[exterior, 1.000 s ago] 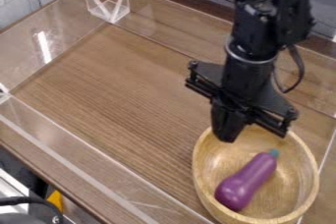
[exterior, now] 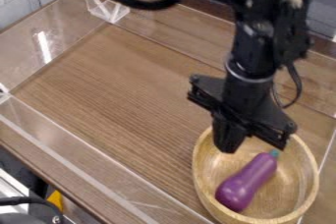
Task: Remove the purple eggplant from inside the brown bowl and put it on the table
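Note:
The purple eggplant (exterior: pixel 247 183) lies inside the brown bowl (exterior: pixel 308 177) at the lower right, its green stem end (exterior: pixel 274 153) towards the back. Over the bowl's far rim hangs my black gripper (exterior: pixel 252 138), pointing down. It is shut with nothing held, and the eggplant is outside its fingers, nearer the camera. Part of the bowl's back rim is hidden behind the gripper.
Bare wooden table (exterior: pixel 132 95) stretches left of the bowl, with wide free room. A clear wireframe object (exterior: pixel 108 4) stands at the back left corner. A black cable (exterior: pixel 33 202) runs along the lower left edge.
My gripper has come down a little towards the bowl and the arm above it has shifted, with some blur. The bowl and the eggplant have stayed in place.

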